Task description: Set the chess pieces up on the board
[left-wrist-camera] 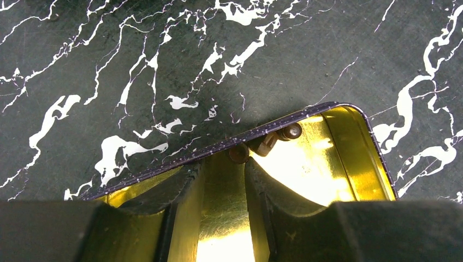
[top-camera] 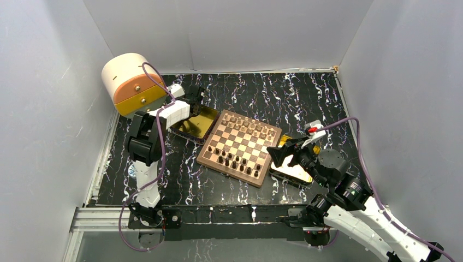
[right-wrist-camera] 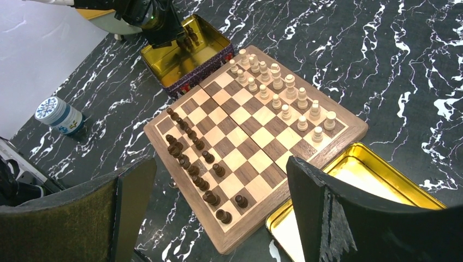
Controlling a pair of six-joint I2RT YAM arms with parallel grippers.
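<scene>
In the left wrist view, a dark chess piece (left-wrist-camera: 238, 153) lies against the wall of the gold tin (left-wrist-camera: 349, 123), at the tips of my left gripper. Its fingers stand part open, and no grip on the piece shows. Two more dark pieces, one (left-wrist-camera: 266, 144) beside it and another (left-wrist-camera: 290, 131) nearer the corner, lie along the same wall. The wooden chessboard (right-wrist-camera: 248, 155) carries light pieces (right-wrist-camera: 290, 81) along its far side and dark pieces (right-wrist-camera: 211, 197) along the opposite side. My right gripper hangs open, empty, over the board's right side.
A second gold tray (right-wrist-camera: 357, 150), its visible part empty, sits against the board's right edge. The round drawer box (top-camera: 134, 84) stands left of the tin. A small jar (right-wrist-camera: 60, 114) is on the marble table, whose back right is clear.
</scene>
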